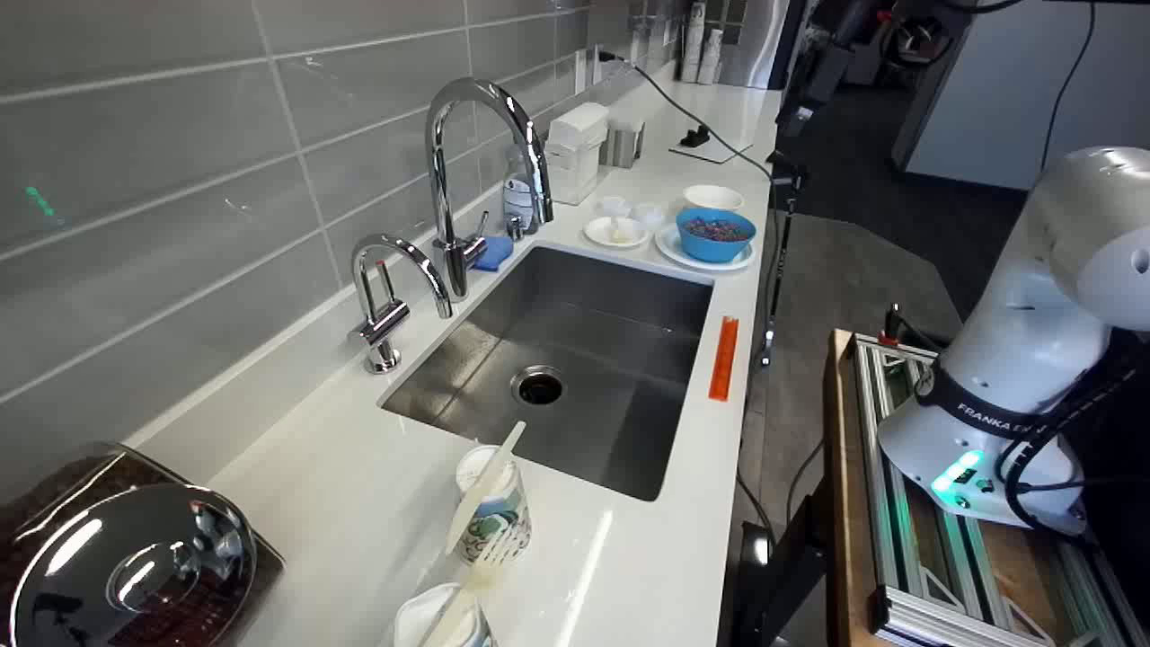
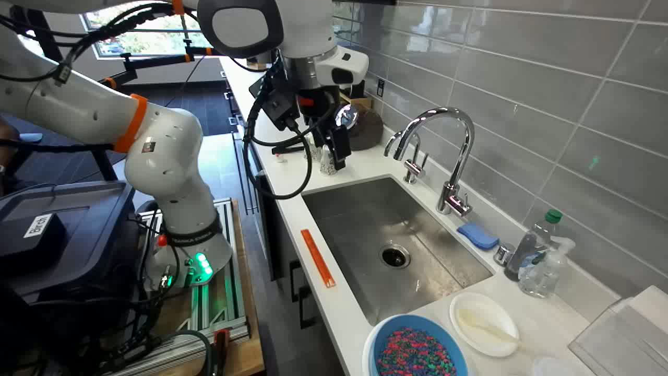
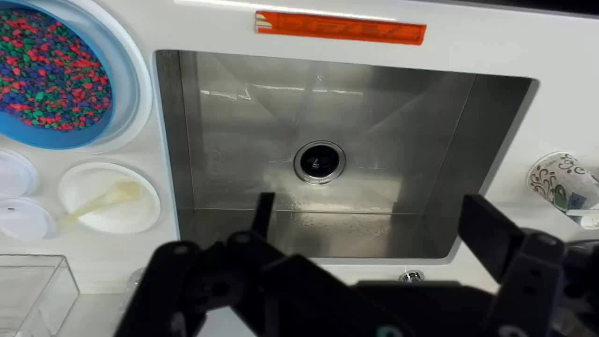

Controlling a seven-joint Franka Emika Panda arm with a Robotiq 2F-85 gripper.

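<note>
In the wrist view my gripper stands open above the sink (image 3: 224, 163), its dark fingers (image 3: 485, 236) wide apart with nothing between them. Exterior view 2 shows the gripper (image 2: 341, 153) raised over the counter at the sink's far end. The sink is empty apart from a few wet spots. A blue bowl (image 1: 717, 246) of coloured pebbles rests on a white plate beside it. Nearby, a small white plate (image 2: 494, 335) bears a pale spoon (image 3: 106, 199). An orange strip (image 3: 342, 28) lies flat along the front counter edge.
Two tall chrome faucets (image 1: 444, 183) rise along the wall side. Paper cups (image 1: 501, 512) with pale utensils stand near a round glass lid (image 1: 140, 571). A blue sponge (image 2: 477, 236) and soap bottles (image 2: 532, 250) sit behind the sink. Bare counter lies around the cups.
</note>
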